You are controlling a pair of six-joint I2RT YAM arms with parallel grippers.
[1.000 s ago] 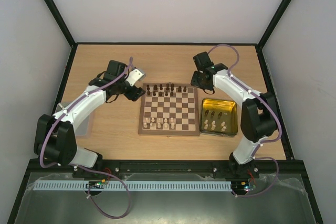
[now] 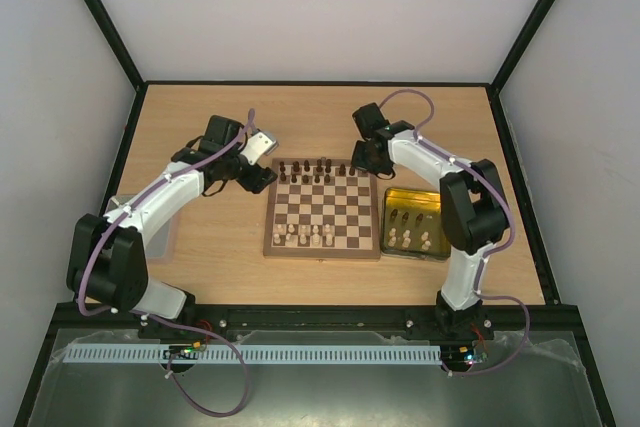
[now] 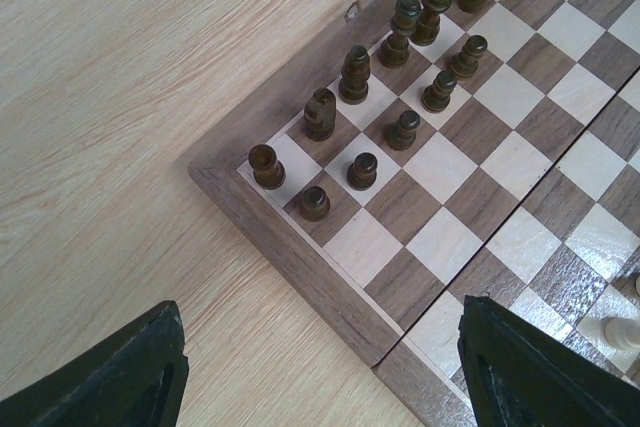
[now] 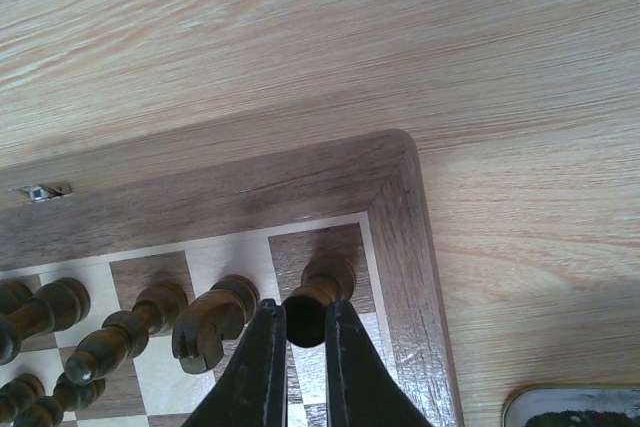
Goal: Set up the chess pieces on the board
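Note:
The chessboard (image 2: 322, 209) lies mid-table, with dark pieces along its far side and light pieces (image 2: 303, 235) along its near side. At the far right corner, my right gripper is shut on a dark rook (image 4: 330, 272); its head shows between the fingertips and its lower part is over the corner square. Whether its base touches the board cannot be told. A dark knight (image 4: 215, 317) stands just left of it. My left gripper is open and empty, off the board's left edge. Dark pawns (image 3: 362, 171) stand before the dark back row.
Right of the board, a gold tray (image 2: 416, 253) holds several light and dark pieces. A clear container (image 2: 160, 239) sits at the left, partly behind the left arm. Bare table (image 2: 310, 117) lies beyond the board.
My right gripper has moved left, from beside the board to its far right corner. The left arm and the other pieces have not visibly moved.

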